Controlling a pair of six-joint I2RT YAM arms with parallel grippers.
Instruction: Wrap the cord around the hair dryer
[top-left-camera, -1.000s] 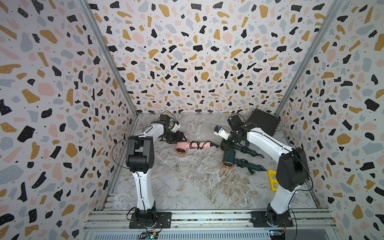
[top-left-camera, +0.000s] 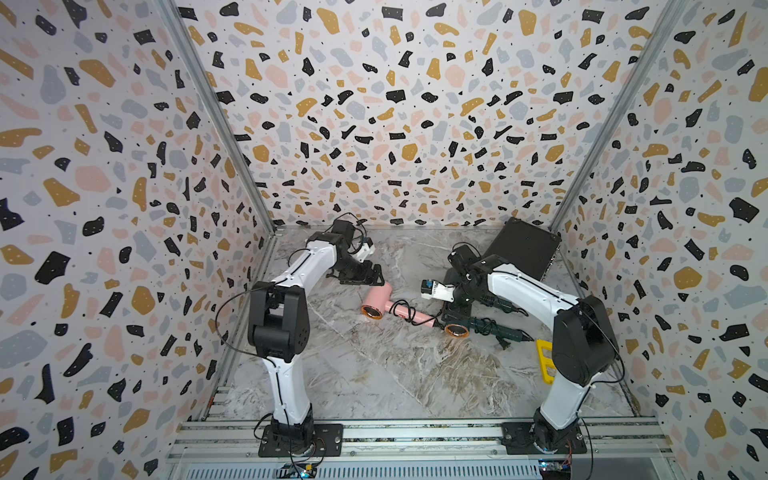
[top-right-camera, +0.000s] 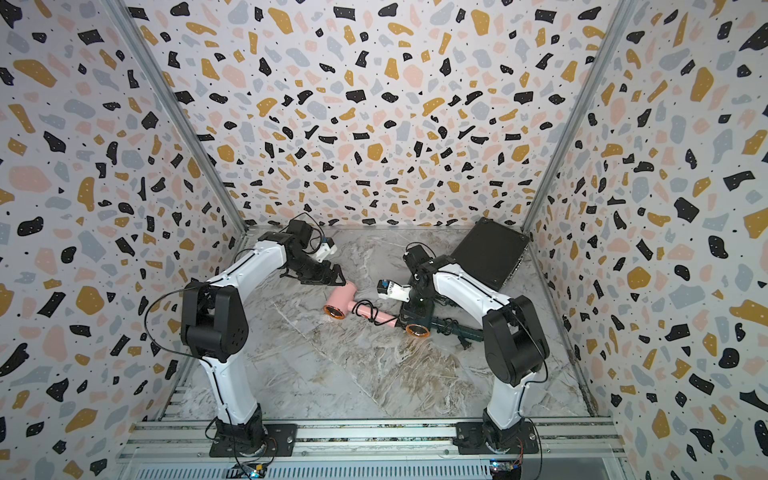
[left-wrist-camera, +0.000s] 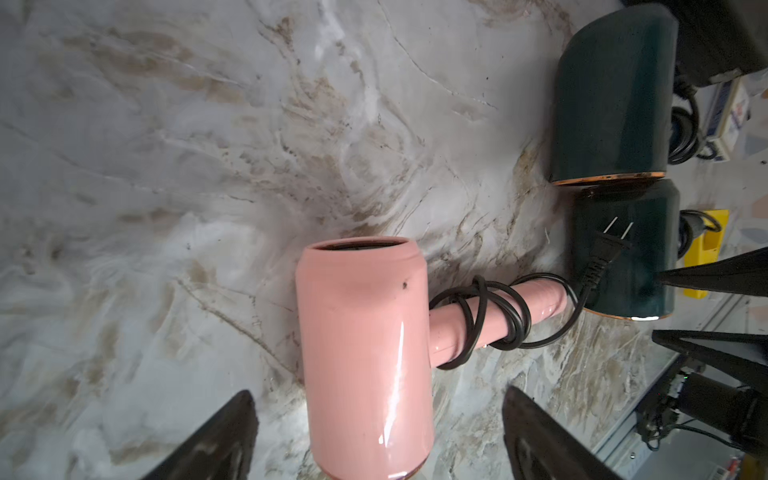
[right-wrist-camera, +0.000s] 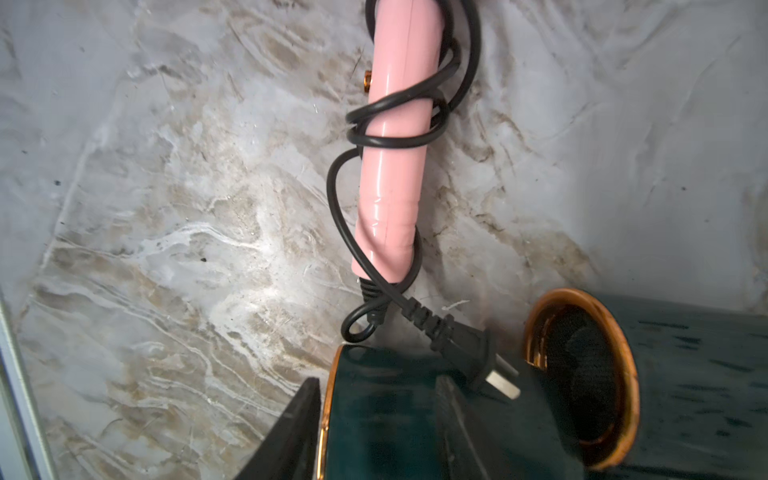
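Observation:
A pink hair dryer (left-wrist-camera: 364, 352) lies mid-table, its black cord (right-wrist-camera: 396, 142) coiled loosely around the handle (right-wrist-camera: 396, 184), with the plug (right-wrist-camera: 472, 352) resting on a dark green dryer (right-wrist-camera: 384, 416) at the handle's end. My left gripper (top-left-camera: 370, 273) is open above the pink dryer's head, nothing between its fingers. My right gripper is open over the dark green dryer beside the pink handle's end and plug, holding nothing.
A second green dryer (left-wrist-camera: 612, 104) lies beside the first. A black board or case (top-left-camera: 520, 248) is at the back right, a yellow object (top-left-camera: 544, 360) at the right. The left and front table are fairly clear.
The pink dryer has shifted and turned, its handle end now nearer the front. My left gripper has moved slightly right; my right arm has moved slightly toward the front and left.

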